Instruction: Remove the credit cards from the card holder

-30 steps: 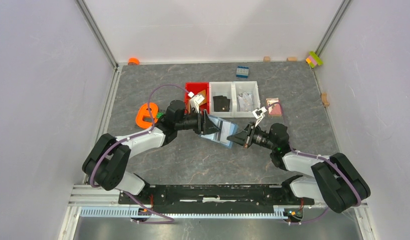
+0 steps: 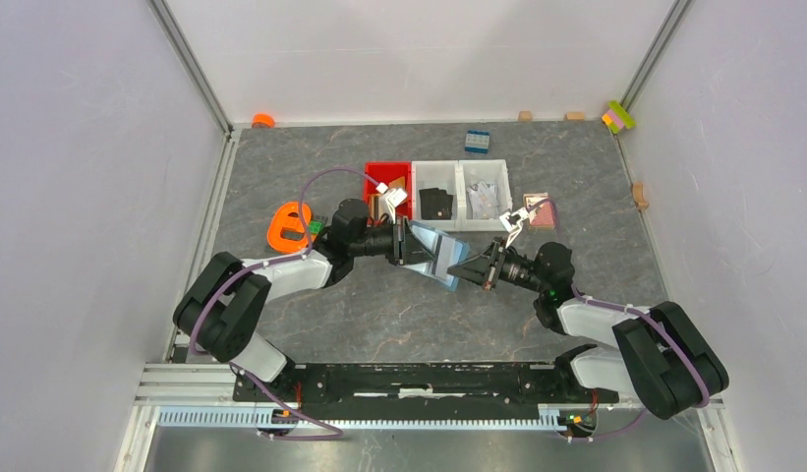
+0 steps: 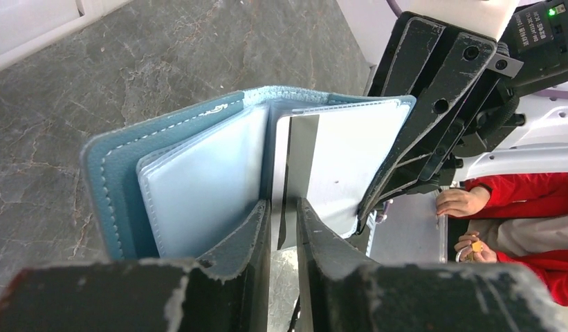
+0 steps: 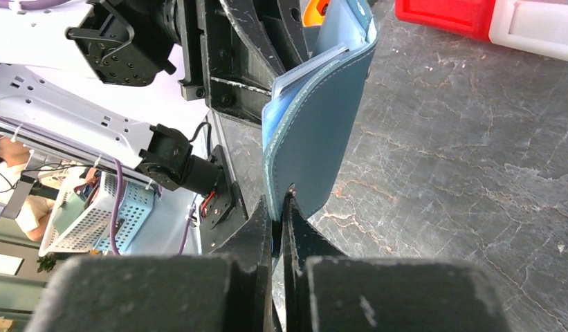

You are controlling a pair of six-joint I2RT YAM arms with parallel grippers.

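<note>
The light blue card holder [image 2: 433, 246] hangs opened out between my two grippers, above the grey table. In the left wrist view it shows clear sleeves [image 3: 198, 180] and a silver-grey card [image 3: 301, 149] with a dark stripe. My left gripper has its fingertips at that card, slightly apart; whether they grip it is unclear. My right gripper is shut on the holder's edge, seen side-on in the right wrist view with its stitched cover [image 4: 322, 124].
Behind the holder stand a red bin [image 2: 387, 167] and two white bins [image 2: 460, 177]. An orange object [image 2: 279, 226] lies at left, a pink item [image 2: 539, 218] at right, a blue block [image 2: 477, 142] at the back. The table's front middle is clear.
My left arm has shifted slightly to the right in the top view, with its gripper at the holder. The right arm has barely moved.
</note>
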